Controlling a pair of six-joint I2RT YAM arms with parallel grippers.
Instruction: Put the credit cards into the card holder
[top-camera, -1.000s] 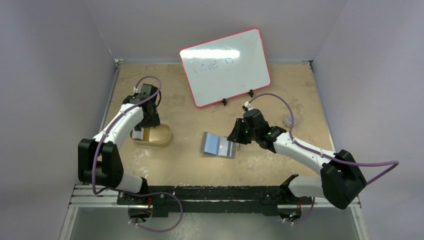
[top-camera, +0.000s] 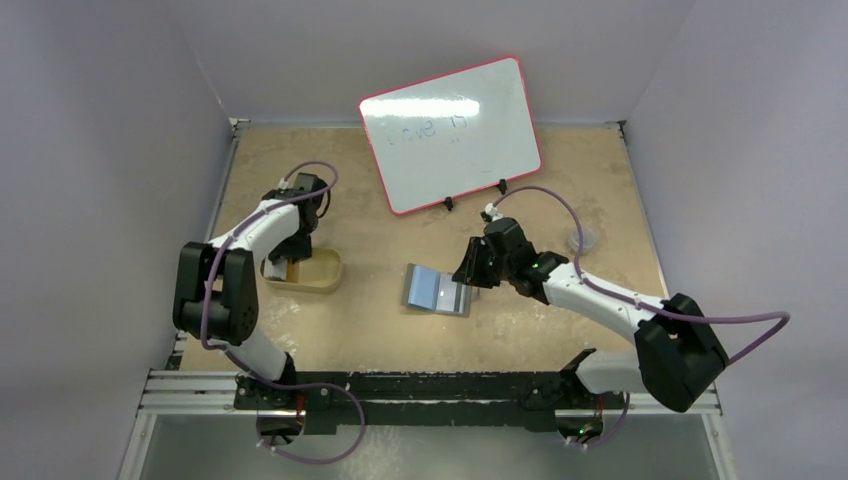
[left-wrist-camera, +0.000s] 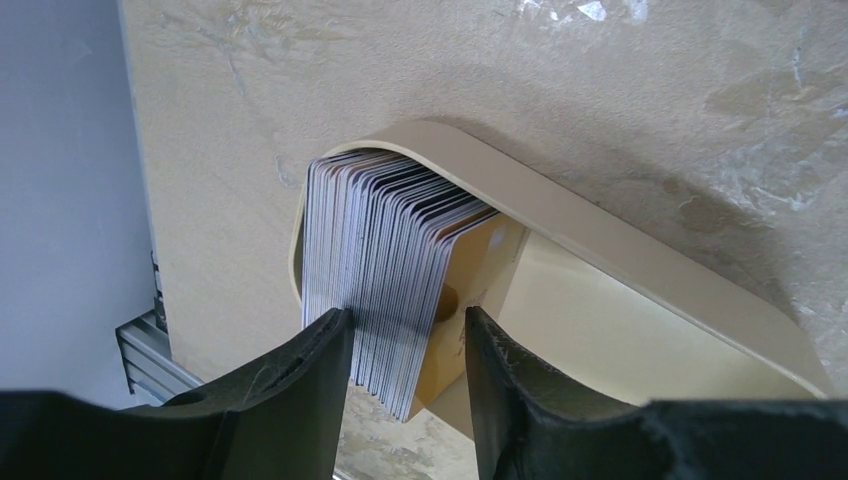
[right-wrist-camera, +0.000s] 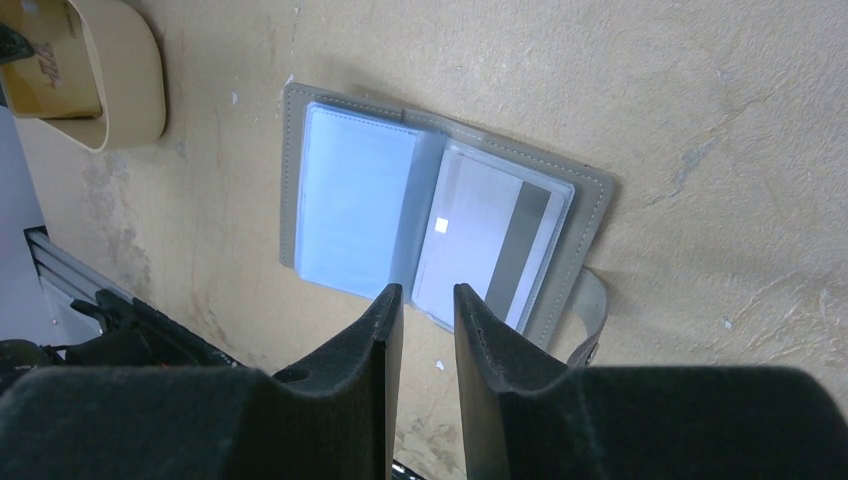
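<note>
A thick stack of cards (left-wrist-camera: 385, 270) leans on edge at one end of the beige box (left-wrist-camera: 640, 255), an orange card (left-wrist-camera: 478, 275) facing the box's empty part. Over that stack, my left gripper stands part open, its fingers apart on either side of the stack's near edge; whether they touch it I cannot tell. The grey card holder (right-wrist-camera: 592, 205) lies unfolded on the table, with a blue flap (right-wrist-camera: 355, 195) and a clear pocket (right-wrist-camera: 480, 225) showing a white card with a dark stripe. Above the holder's near edge, my right gripper is slightly open, nothing between its fingers.
A whiteboard (top-camera: 450, 135) with a red frame leans at the back. A small clear round item (top-camera: 583, 238) sits behind the right arm. A grey strap (right-wrist-camera: 590, 305) sticks out from the holder's side. Between box and holder the table is bare.
My left arm has shifted slightly to the right and forward at the box, its gripper now closer over the cards. The right arm has barely moved; box and holder stay in place.
</note>
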